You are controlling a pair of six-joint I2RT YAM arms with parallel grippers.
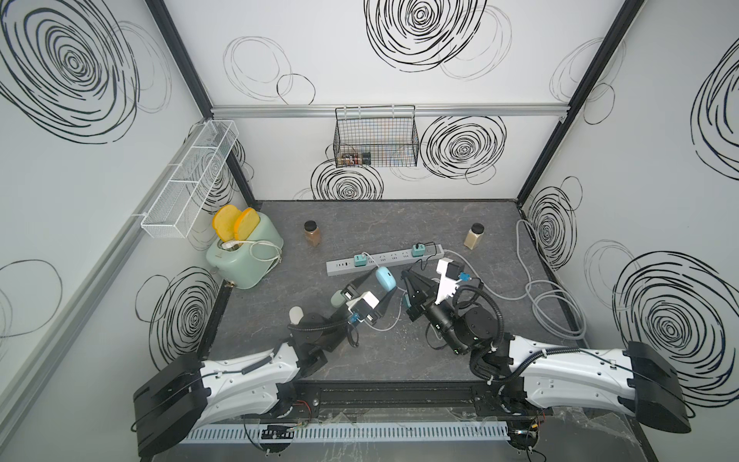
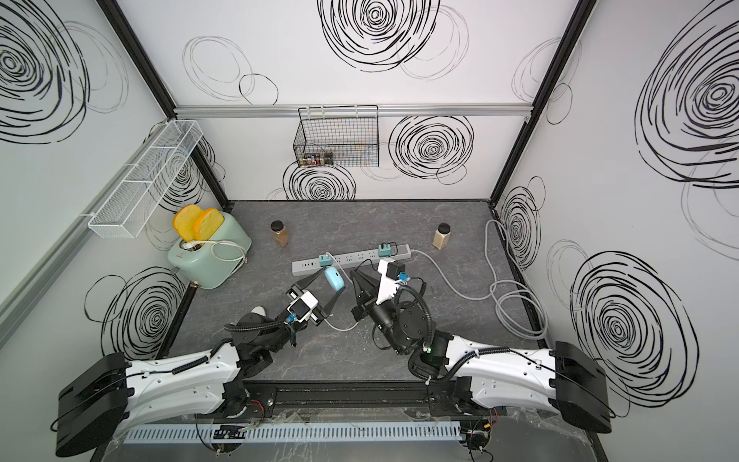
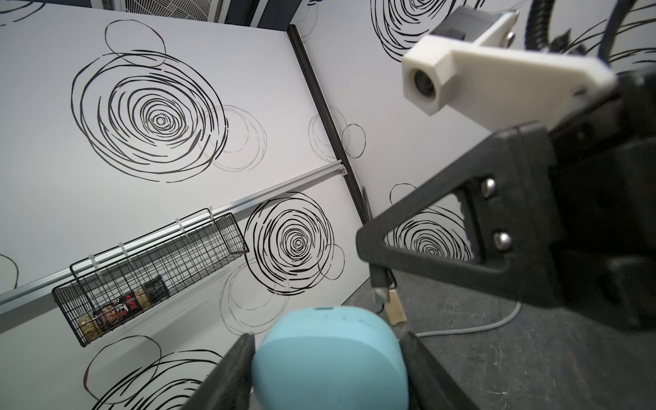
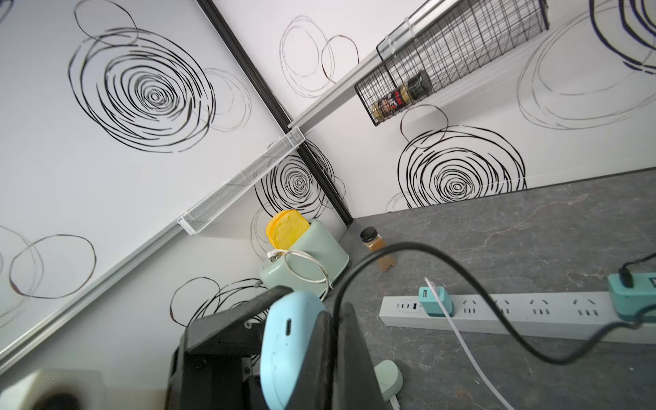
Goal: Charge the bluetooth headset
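A light-blue headset case [image 1: 385, 278] is held up off the table, with my left gripper shut on it, one finger on each side. In the right wrist view the case [image 4: 290, 348] shows a small dark port on the face toward my right gripper. That right gripper is shut on a thin black cable [image 4: 423, 248], which runs between its fingers and loops toward the power strip. A gap separates the right fingertips from the case. Beneath the right finger in the left wrist view, a small piece with a pale metallic tip [image 3: 380, 295] shows; I cannot tell for sure whether it is the plug.
Behind the grippers lies the white power strip [image 1: 338, 267] with two teal adapters [image 1: 360, 260]. A white cable [image 4: 468, 352] and a round pale-green pad [image 4: 388, 378] are near. The toaster [image 1: 254, 261] stands left; two seasoning jars [image 1: 311, 233] stand at the back.
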